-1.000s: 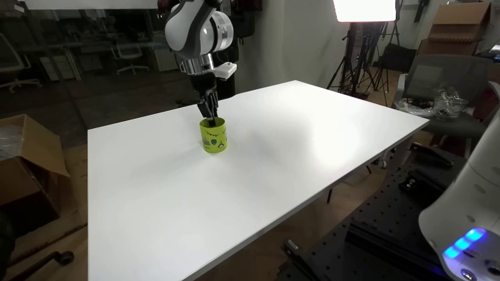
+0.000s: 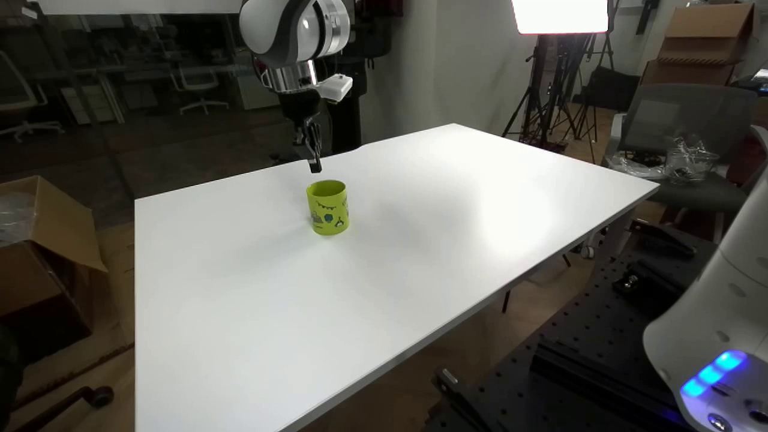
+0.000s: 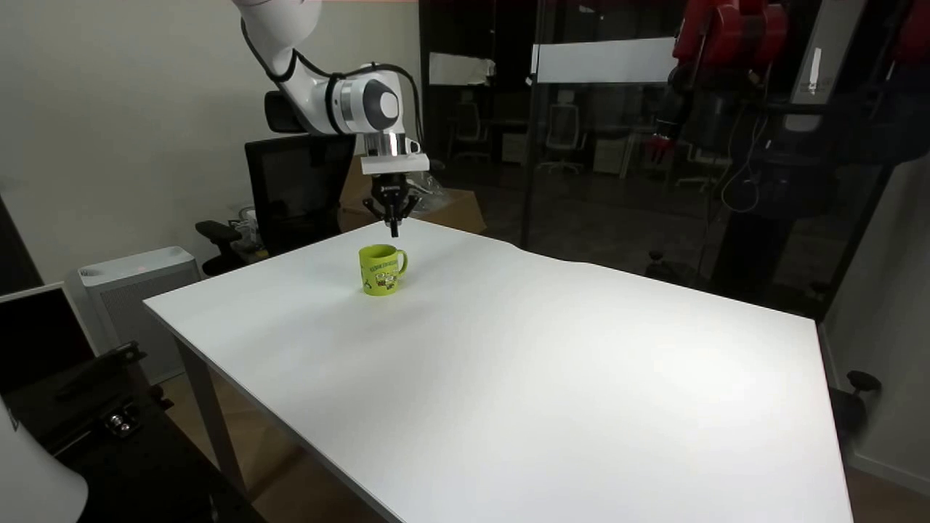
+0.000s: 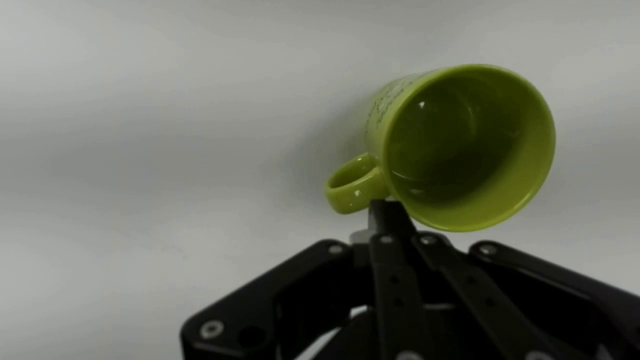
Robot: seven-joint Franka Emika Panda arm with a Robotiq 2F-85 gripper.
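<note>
A lime-green mug point(image 2: 329, 210) with printed pictures stands upright on the white table point(image 2: 237, 309), its handle point(image 4: 358, 189) pointing to the lower left in the wrist view. Looking into the mug point(image 4: 468, 144) from above, I see no contents. My gripper point(image 2: 314, 167) hangs over the table, higher than the rim and apart from the mug. Its fingers are shut together, with nothing between them. From the other side, the gripper point(image 3: 393, 228) appears above and just behind the mug point(image 3: 380, 270), on the handle side.
Bare tabletop point(image 3: 567, 383) spreads widely around the mug. The table's back edge lies close behind the arm. A cardboard box point(image 2: 54, 245) sits off the table to the left, and a white robot base point(image 2: 720, 331) stands beyond the right edge.
The gripper has risen from the mug's rim and shifted slightly left in exterior view 1. The mug stays in the same place.
</note>
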